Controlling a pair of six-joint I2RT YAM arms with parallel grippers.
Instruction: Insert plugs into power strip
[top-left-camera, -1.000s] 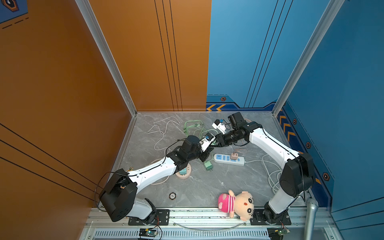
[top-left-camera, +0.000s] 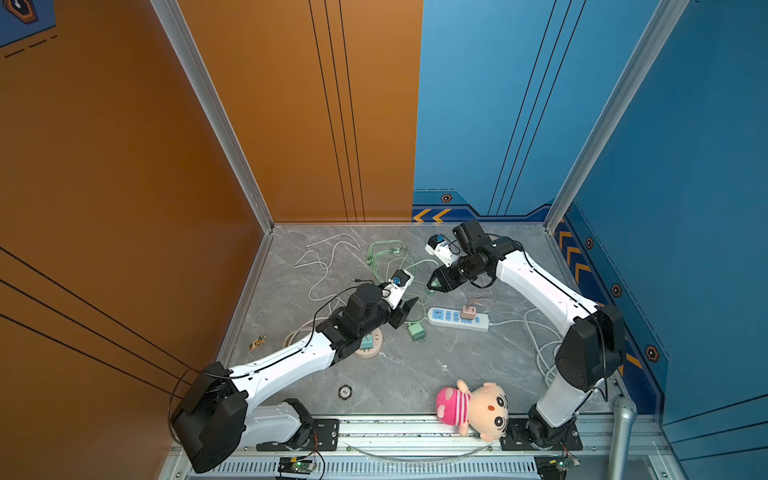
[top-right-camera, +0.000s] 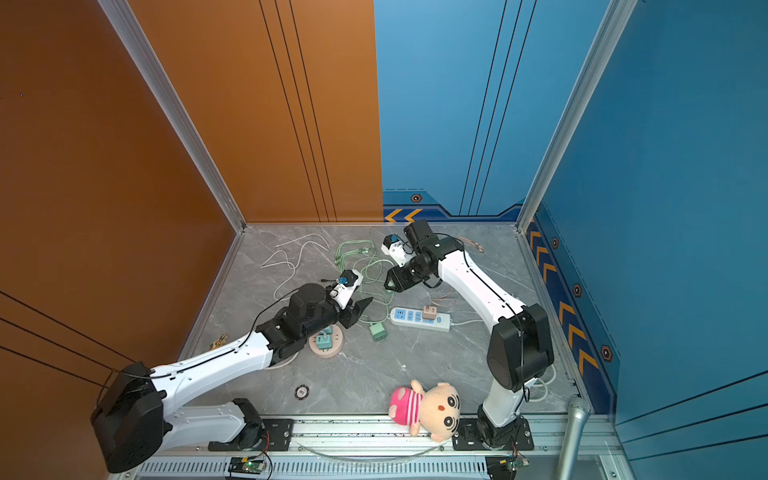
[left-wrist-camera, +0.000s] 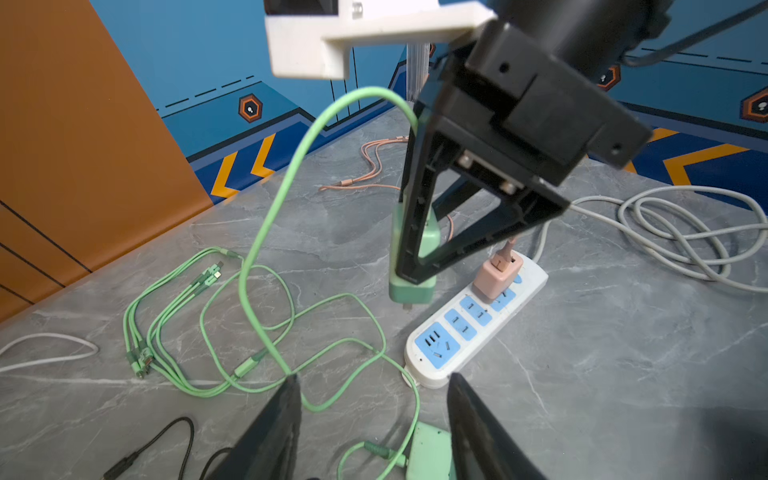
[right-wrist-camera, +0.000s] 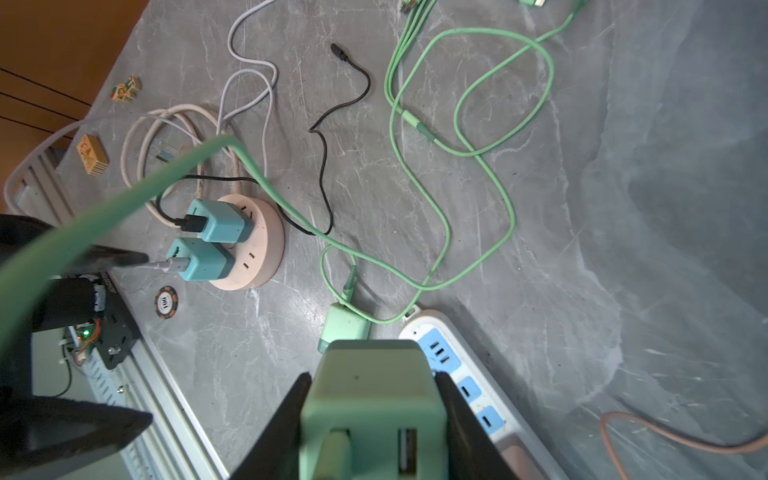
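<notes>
Held above the table, a green plug (left-wrist-camera: 404, 272) has its cable looping up and to the left in the left wrist view. My right gripper is shut on it, and prongs point downward. My left gripper stands open to the left, empty and apart from the plug. Below lies the white power strip (left-wrist-camera: 472, 326) with blue sockets; a pink plug (left-wrist-camera: 497, 274) sits in it toward the cord end. A second green plug (right-wrist-camera: 344, 324) rests on the table beside the strip's near end, its cable attached.
A round pink socket block (right-wrist-camera: 260, 244) carries two teal plugs (right-wrist-camera: 217, 221). Green cables (left-wrist-camera: 172, 320) sprawl behind the strip. A pink doll (top-left-camera: 473, 406) lies at the front edge. Bare tabletop spreads in front of the strip.
My left gripper has drawn back leftward, away from the held green plug and the right gripper. The right gripper has hardly moved, and the strip stays in place.
</notes>
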